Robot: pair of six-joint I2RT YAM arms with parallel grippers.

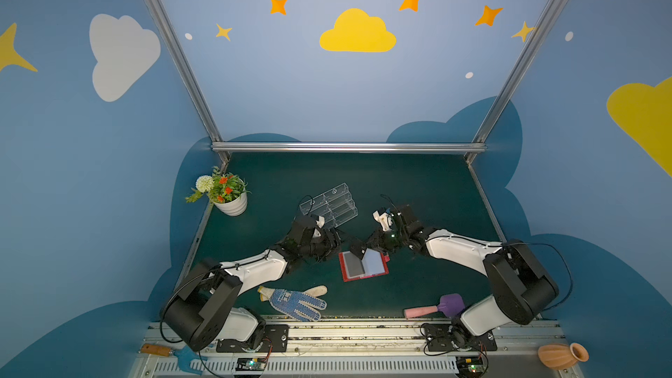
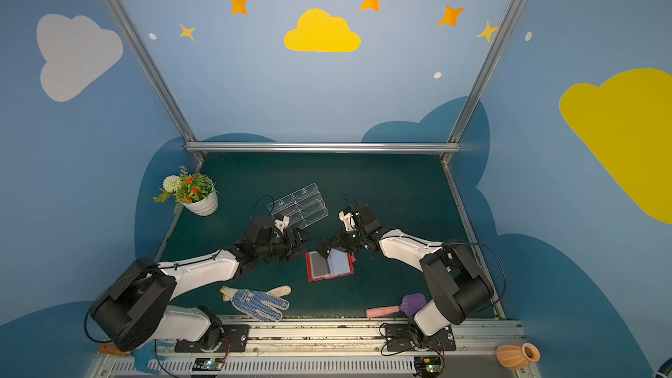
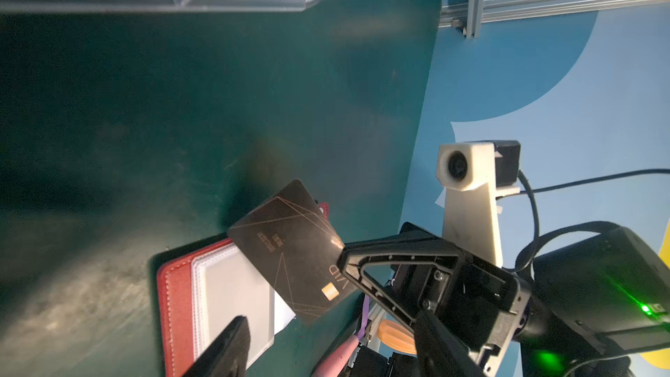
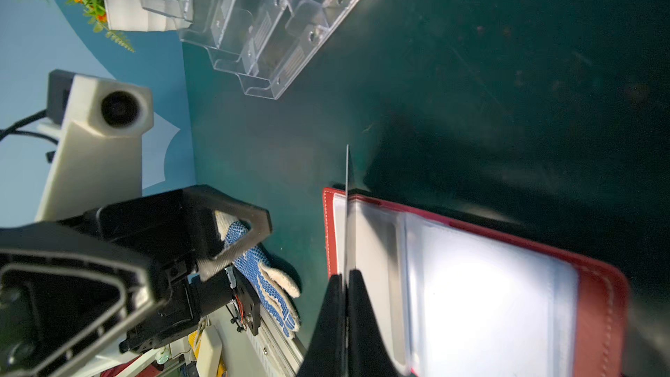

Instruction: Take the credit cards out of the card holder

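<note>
A dark card with gold lines and a chip stands tilted over the open red card holder [image 4: 596, 307], held at one edge by my right gripper; it appears as a thin upright sliver in the right wrist view. The holder lies open on the green table, showing clear and white sleeves. My left gripper stands open just left of the card, with nothing between its fingers, its tips at the bottom of the left wrist view.
A clear acrylic rack [image 1: 329, 203] lies behind the grippers. A flowerpot [image 1: 231, 203] is at back left, a glove [image 1: 294, 302] at front left, a purple-headed tool [image 1: 450, 304] at front right. The back right of the table is clear.
</note>
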